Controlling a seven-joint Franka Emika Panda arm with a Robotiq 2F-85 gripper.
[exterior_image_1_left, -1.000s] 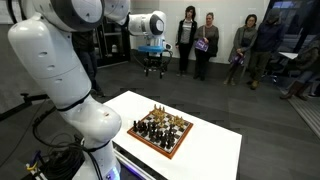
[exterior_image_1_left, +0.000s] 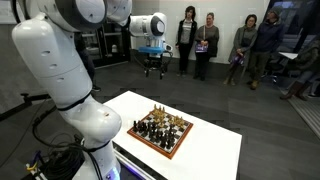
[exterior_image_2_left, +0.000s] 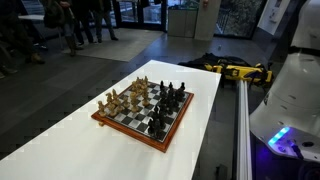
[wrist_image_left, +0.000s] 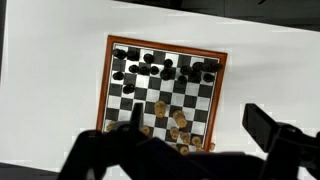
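On the white table lies a chessboard (exterior_image_1_left: 182, 140) with a brown wooden frame. Dark pieces (wrist_image_left: 165, 73) stand grouped toward one side of it, and light wooden pieces (wrist_image_left: 160, 108) toward the other. Several pieces stand away from the edge rows; exterior view 2 shows the light pieces (exterior_image_2_left: 115, 101) and dark pieces (exterior_image_2_left: 158, 124) upright. High above the table hangs my gripper, well clear of the board. Its fingers are wide apart, one finger at each side of the wrist view, and nothing is between them.
Bare white table (exterior_image_1_left: 215, 150) surrounds the board, with free room on both sides. Several people stand at the back, one in a grey shirt (exterior_image_1_left: 187, 36) and dark jacket. Cables (exterior_image_1_left: 65, 155) hang by the arm's base.
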